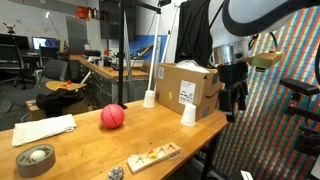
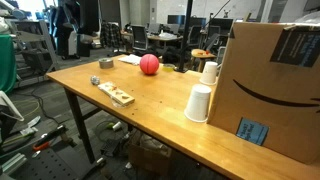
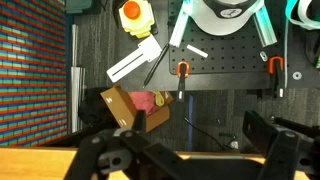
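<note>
Off the table's right-hand edge hangs my gripper (image 1: pixel 234 102), with no object seen in it. In the wrist view its dark fingers (image 3: pixel 128 152) stand wide apart and the gripper is open, the gap empty. On the wooden table (image 1: pixel 85 150) rest a red ball (image 1: pixel 112 116), a tape roll (image 1: pixel 35 158), a folded white cloth (image 1: pixel 43 130) and a shallow wooden tray (image 2: pixel 116 94) holding small pieces. A crumpled silvery ball (image 2: pixel 95 80) lies near that tray. Two upside-down white cups, one nearer (image 2: pixel 197 102) and one farther (image 2: pixel 209 72), stand by the cardboard box.
A large cardboard box (image 2: pixel 262 90) takes up one end of the table. Below the arm, the wrist view shows an open carton (image 3: pixel 118 106) and a perforated metal plate (image 3: pixel 225 45) with tools. Clear tabletop lies between the ball and the cups.
</note>
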